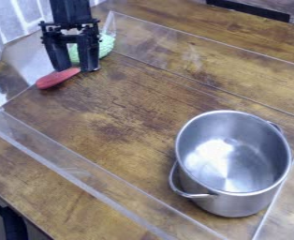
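Observation:
The black gripper (75, 58) hangs at the upper left, low over a red elongated object (56, 77) that lies on the wooden table. A pale green item (106, 42) is partly hidden behind the gripper. Whether the fingers hold anything is too small to tell. A steel pot (232, 161) with side handles stands at the lower right, well away from the gripper.
The middle and upper right of the wooden table (162, 94) are clear. Clear plastic strips or edging run along the table's sides. A pale curtain is at the upper left.

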